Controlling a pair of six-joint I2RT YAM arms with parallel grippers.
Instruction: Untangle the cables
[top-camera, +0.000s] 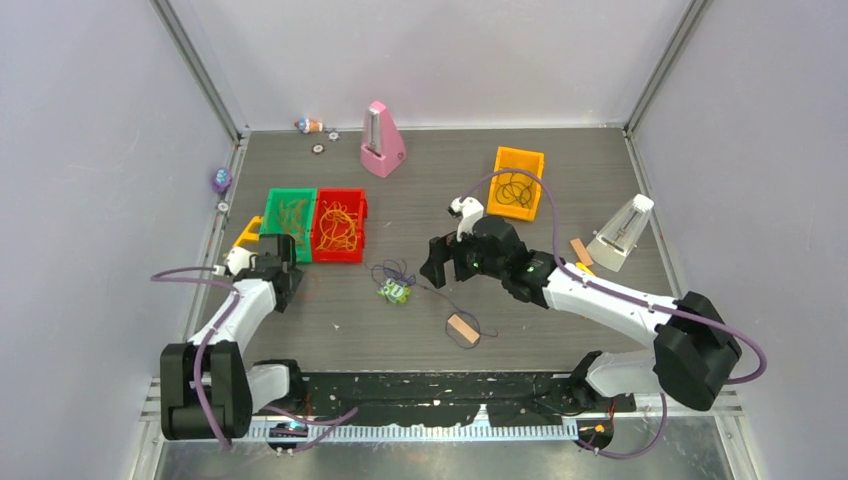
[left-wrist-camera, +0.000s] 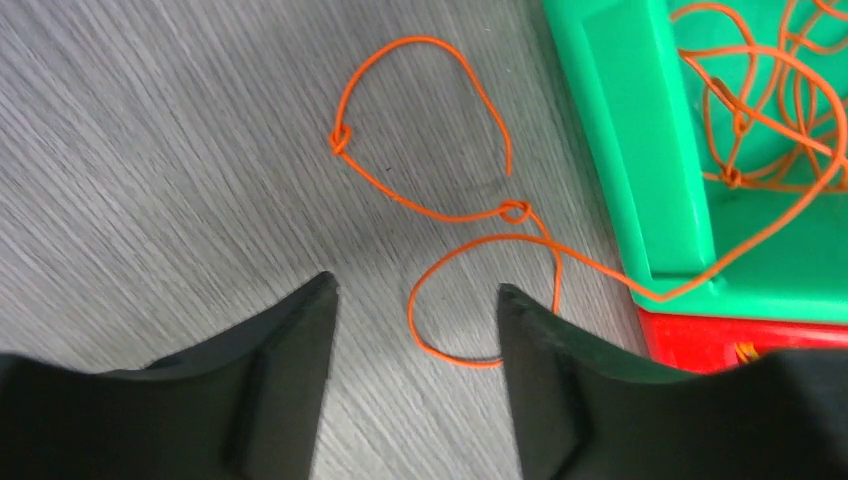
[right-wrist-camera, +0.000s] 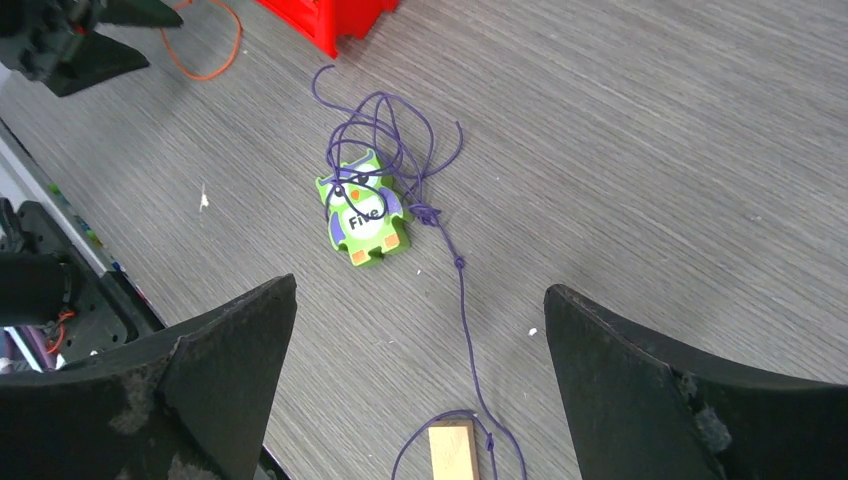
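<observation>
An orange cable (left-wrist-camera: 420, 207) lies knotted on the table in the left wrist view, running up over the rim of the green bin (left-wrist-camera: 640, 200), where more of it is coiled. My left gripper is part open above the table, with a loop of the orange cable between its fingers. A purple cable (right-wrist-camera: 385, 130) is heaped over a green owl block (right-wrist-camera: 365, 220) in the right wrist view. From a knot its tail runs down to a wooden block (right-wrist-camera: 453, 450). My right gripper stands open above the tail, apart from it.
A red bin (top-camera: 328, 250) with yellow-orange cable adjoins the green one. Farther back are a pink metronome (top-camera: 382, 150) and an orange bin (top-camera: 516, 165) holding a dark cable. A white metronome (top-camera: 620, 232) stands at right. The middle of the table is mostly open.
</observation>
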